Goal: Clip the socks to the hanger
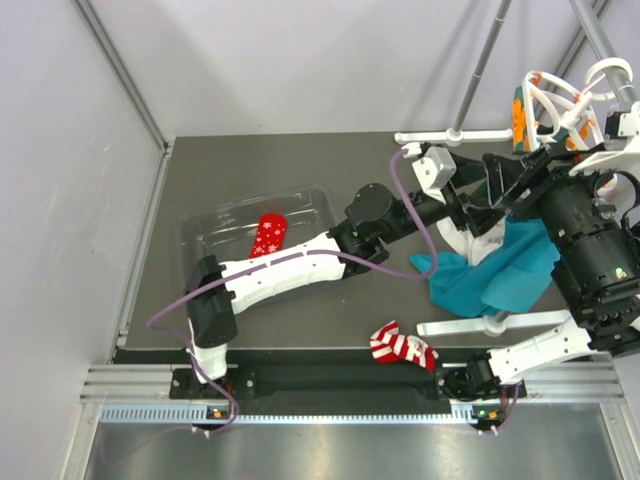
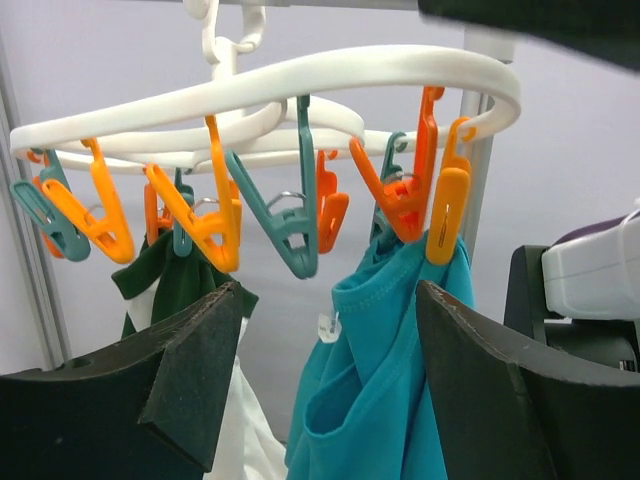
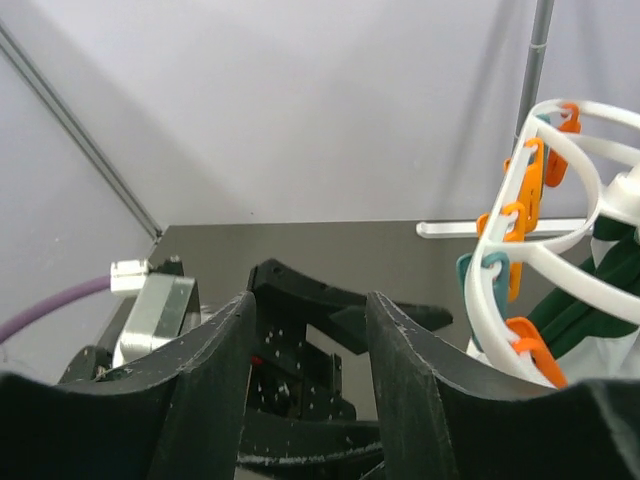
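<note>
The white hanger (image 2: 270, 75) carries coloured clips, with a teal sock (image 2: 370, 390) and a green-and-white sock (image 2: 175, 300) hanging below them. My left gripper stands open before the teal sock and beneath the clips, no cloth visibly held. My right gripper is part open, left of the hanger and close to the left arm's wrist, nothing seen held. In the top view, both grippers crowd together beside the hanger, partly hiding each other. A red snowflake sock (image 1: 268, 235) lies in the clear bin; a red-striped sock (image 1: 400, 345) lies near the front edge.
The clear bin (image 1: 200, 230) sits left on the dark floor, partly under my left arm. The metal stand's pole (image 1: 475, 70) and white feet (image 1: 510, 322) border the hanger area. Floor at the back left is free.
</note>
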